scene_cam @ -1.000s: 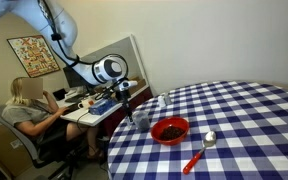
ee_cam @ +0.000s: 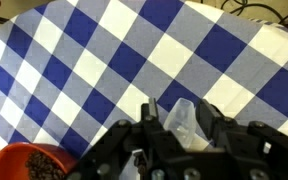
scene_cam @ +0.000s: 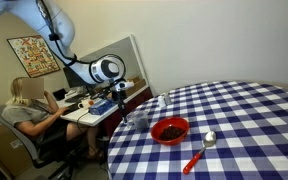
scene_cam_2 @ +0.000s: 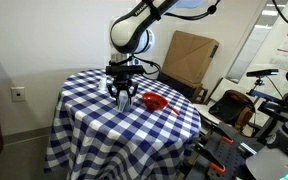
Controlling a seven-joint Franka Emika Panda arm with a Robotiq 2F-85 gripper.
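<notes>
A pale grey cup (scene_cam: 141, 122) stands on the checkered tablecloth, left of a red bowl (scene_cam: 170, 130) with dark contents. My gripper (scene_cam: 127, 117) is low, at the cup's left side in exterior view 1. From the other side, the cup (scene_cam_2: 123, 100) appears among the gripper's fingers. In the wrist view the gripper's (ee_cam: 180, 113) dark fingertips stand apart, with a pale, translucent rim (ee_cam: 181, 120) between them. Contact between the fingers and that rim cannot be made out. The bowl (ee_cam: 29, 160) shows at the lower left of that view.
A red-handled spoon (scene_cam: 200, 150) lies right of the bowl. Behind the cup is a small white object (scene_cam: 164, 99). Open tablecloth (scene_cam: 249, 115) stretches to the right. A person (scene_cam: 34, 110) sits beyond the table's left side.
In exterior view 1 the gripper's fingers have shifted slightly left over the last second. Cup, bowl and spoon look unmoved.
</notes>
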